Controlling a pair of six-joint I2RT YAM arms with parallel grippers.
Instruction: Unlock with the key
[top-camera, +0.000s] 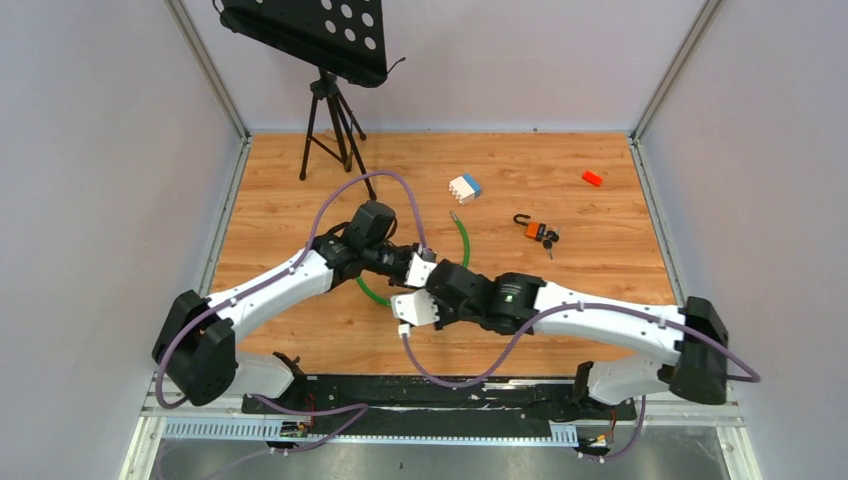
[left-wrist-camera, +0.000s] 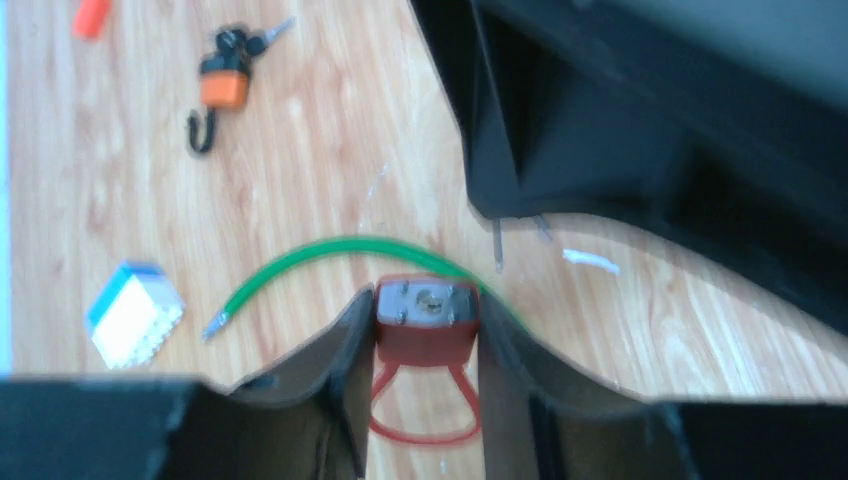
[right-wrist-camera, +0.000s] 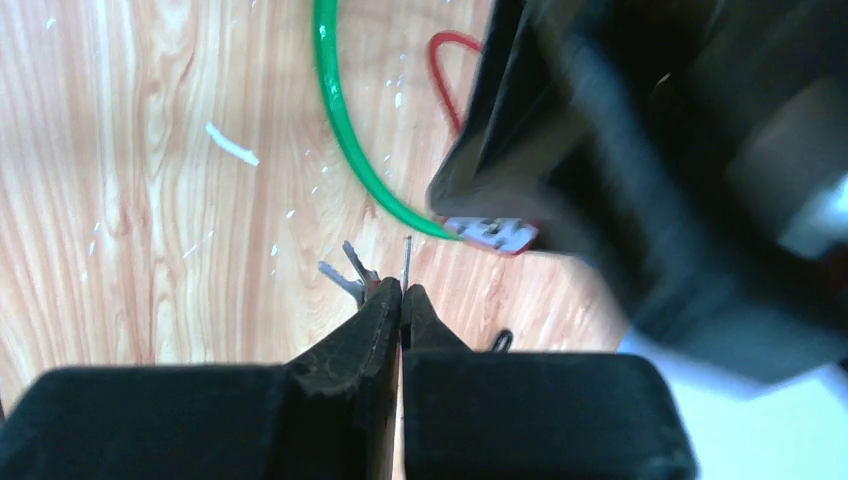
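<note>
In the left wrist view my left gripper is shut on a red padlock (left-wrist-camera: 427, 345), its red shackle (left-wrist-camera: 425, 438) toward the bottom and its metal keyhole face (left-wrist-camera: 425, 303) showing. Past the fingertips of my right gripper, which is shut, a thin key (right-wrist-camera: 407, 262) stands out edge-on. Other keys (right-wrist-camera: 345, 282) hang beside it. The padlock appears up and to the right of that key in the right wrist view, with a gap between them. From above, the two hands are close together and hide both lock and keys.
A green hose (top-camera: 463, 240) lies beneath the hands. An orange padlock with keys (top-camera: 535, 230), a white-and-blue block (top-camera: 464, 188) and a red block (top-camera: 592, 178) lie farther back. At the back left stands a music stand (top-camera: 335, 110). The table's right half is mostly clear.
</note>
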